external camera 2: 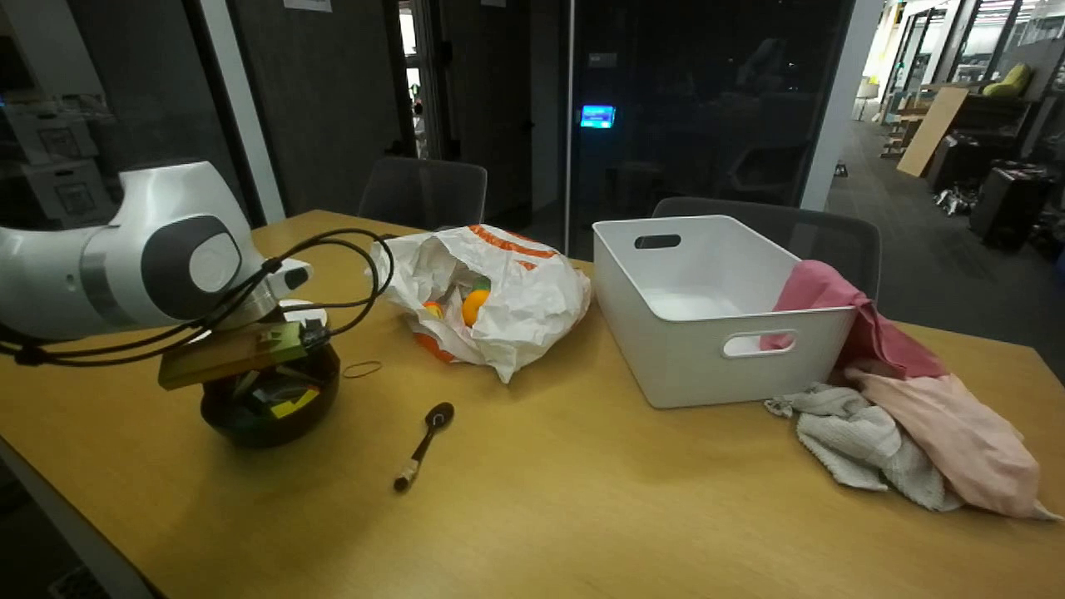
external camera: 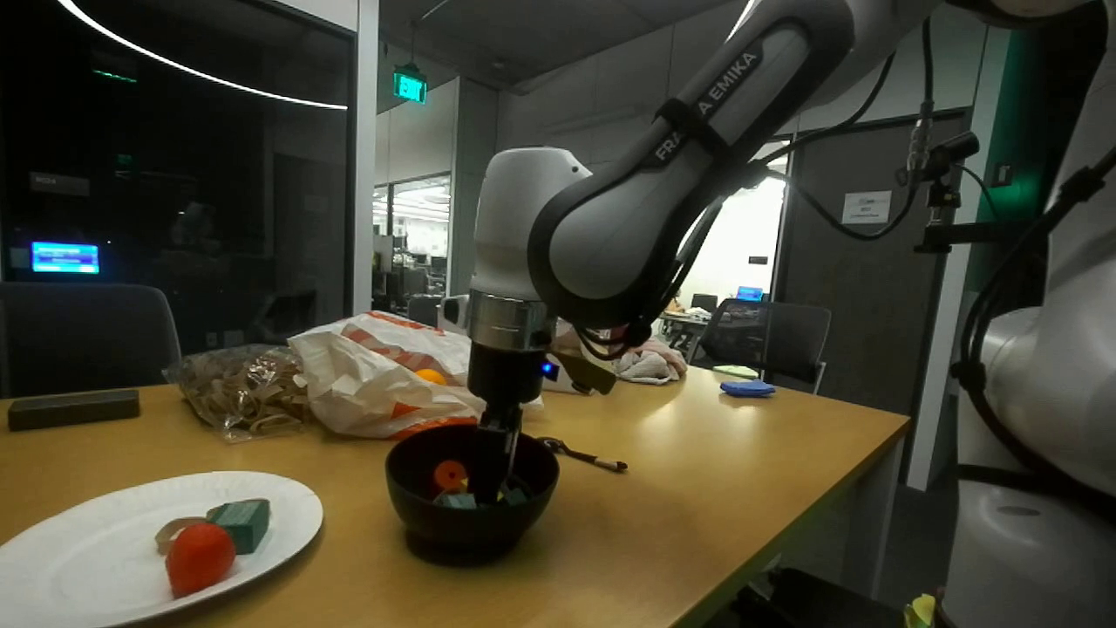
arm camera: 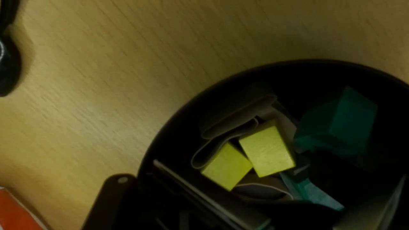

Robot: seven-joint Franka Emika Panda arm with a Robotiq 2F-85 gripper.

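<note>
My gripper (external camera: pixel 496 483) reaches down into a black bowl (external camera: pixel 471 539) on the table. In the wrist view its fingers (arm camera: pixel 214 203) stand wide apart inside the bowl, open, one at the lower left and the other at the lower right. Two yellow blocks (arm camera: pixel 267 149) lie between and beyond them, touching each other. Curled brown strips (arm camera: pixel 239 117) rest along the bowl's wall. A dark green block (arm camera: pixel 352 118) sits to the right, and a second green piece (arm camera: pixel 318 195) is partly covered lower down. Exterior view 1 also shows an orange round piece (external camera: pixel 450 476) in the bowl.
A white plate (external camera: pixel 73 523) holds a red ball (external camera: pixel 200 558) and a green block (external camera: pixel 249 523). Close to the bowl are a black spoon (external camera 2: pixel 429 439) and a white bag (external camera 2: pixel 529 309). Farther off stand a white bin (external camera 2: pixel 689 359) and cloths (external camera 2: pixel 958 429). The front table area is clear.
</note>
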